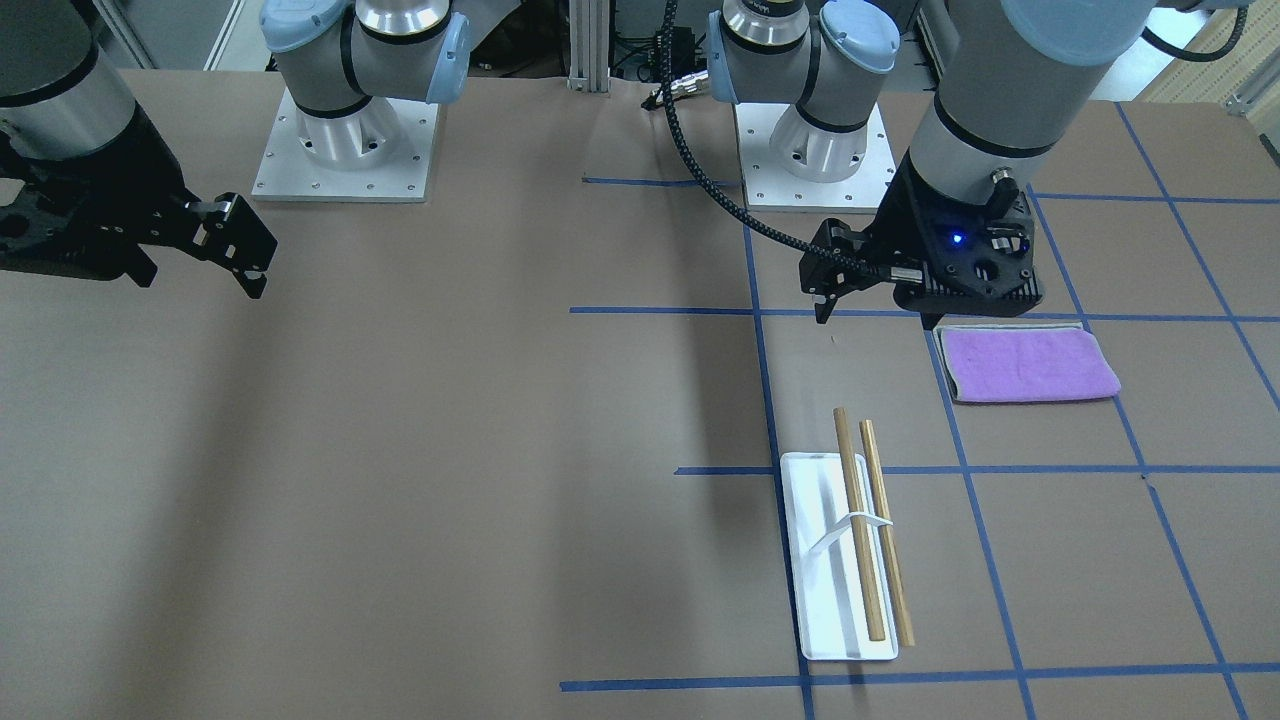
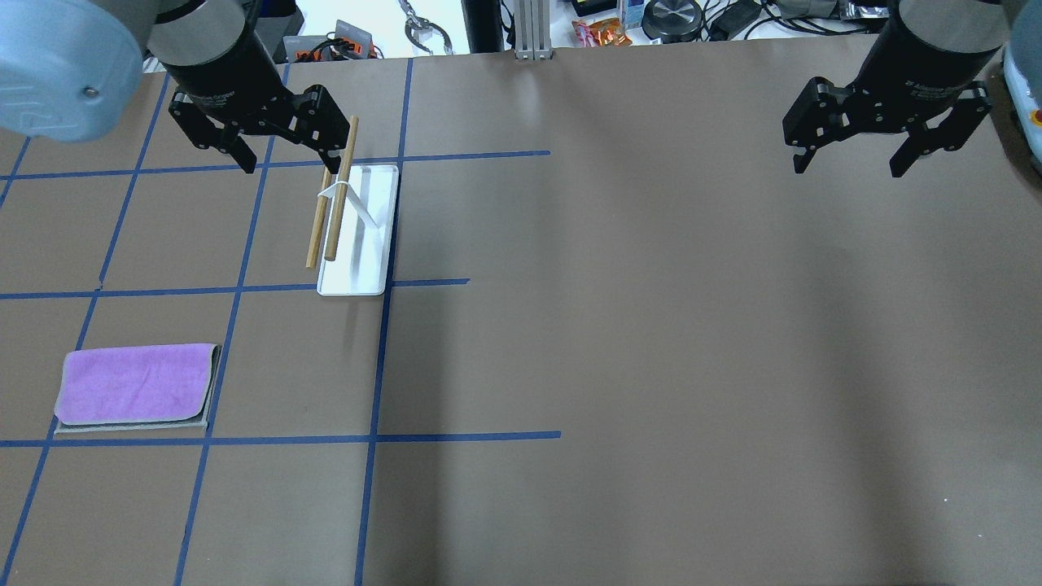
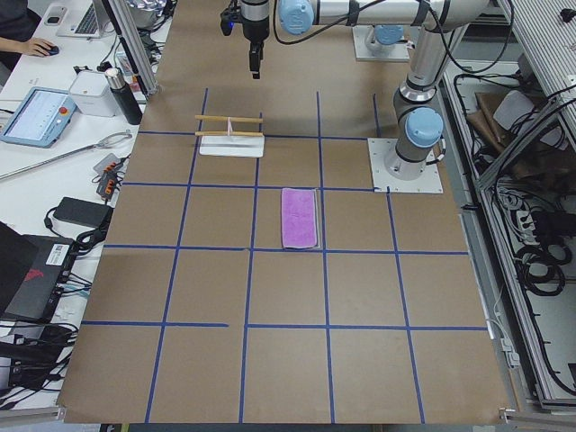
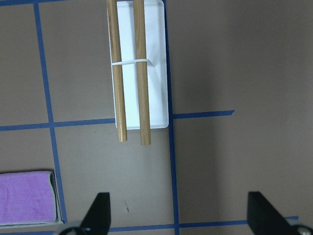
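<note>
A white tray (image 1: 827, 600) (image 4: 155, 88) lies on the taped grid with two wooden sticks (image 1: 865, 564) (image 4: 142, 103) resting lengthwise over it, crossed by a thin white piece (image 4: 127, 62). A folded purple cloth (image 1: 1027, 364) (image 2: 132, 382) lies apart from it on the grid. My gripper hangs above the table, open, with nothing between its fingers; in the left wrist view the tray is ahead of it and the cloth to its lower left.
A second black gripper (image 1: 144, 240) (image 2: 874, 146) hangs over the bare half of the table. Other arm bases stand along one edge. Much of the table (image 2: 664, 342) is clear.
</note>
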